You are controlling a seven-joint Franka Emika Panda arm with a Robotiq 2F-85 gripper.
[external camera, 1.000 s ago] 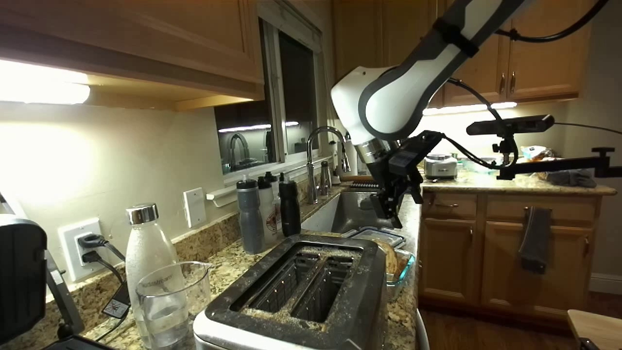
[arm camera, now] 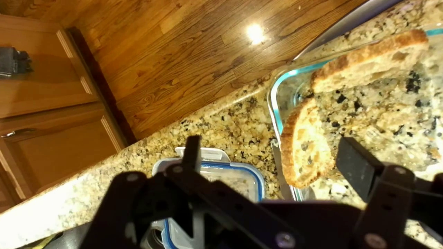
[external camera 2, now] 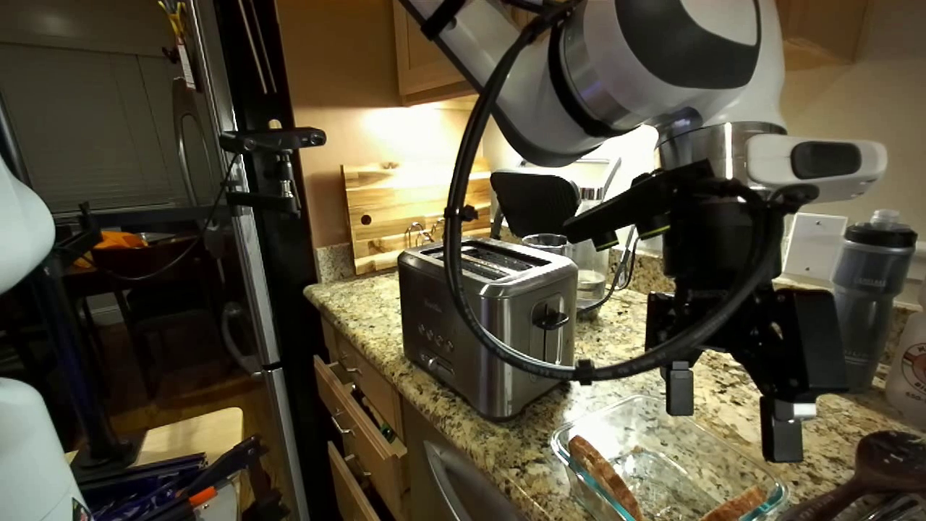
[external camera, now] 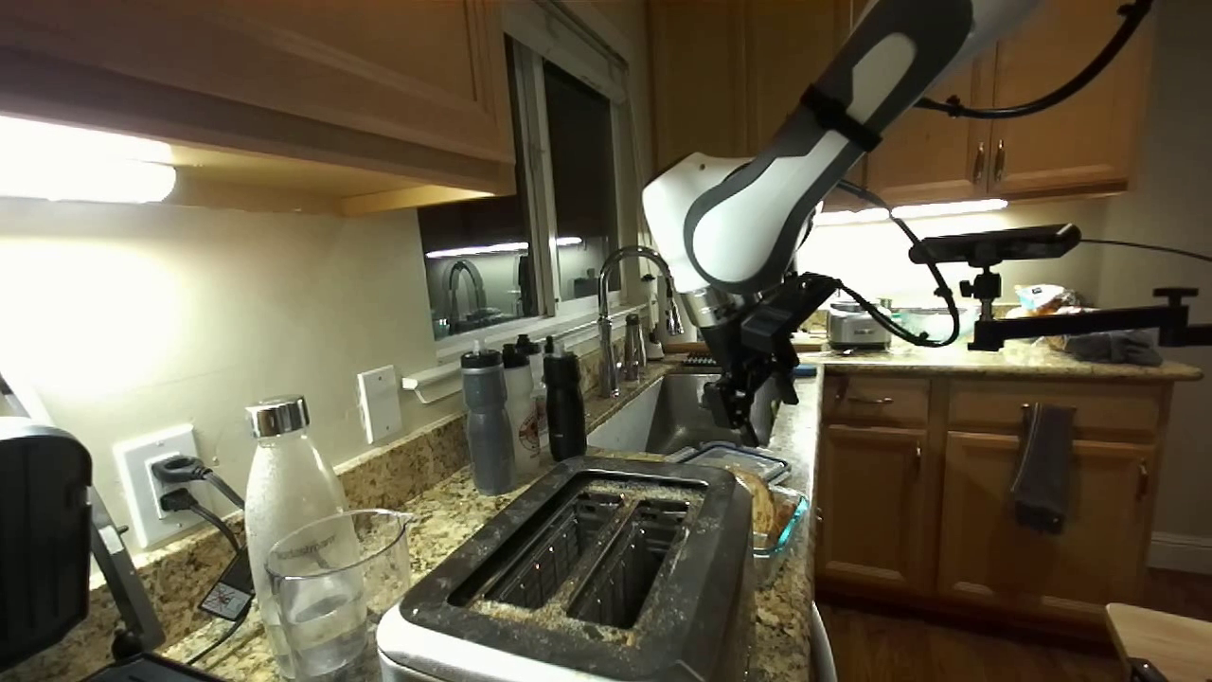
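My gripper (external camera 2: 731,413) stands open above the counter, nothing between its fingers. Below it in the second exterior view is a clear glass container (external camera 2: 642,401). Two slices of bread are inside that container. In the wrist view, one bread slice (arm camera: 369,60) leans along the container's long side and another bread slice (arm camera: 306,149) leans against its short end. The second slice shows between my two spread fingers, closer to the right one. A silver toaster (external camera 2: 469,325) sits farther along the counter; both slots (external camera: 579,546) look empty in the first exterior view.
A blue-edged container lid (arm camera: 232,176) lies beside the glass container. Several bottles (external camera: 489,421) line the wall side. A glass bottle (external camera: 290,477) and a measuring cup (external camera: 386,568) stand together beside the toaster. Behind my gripper is the sink (external camera: 682,415).
The arm and gripper have shifted left in the first exterior view and sit slightly lower. Toaster, container and bottles have stayed where they were.
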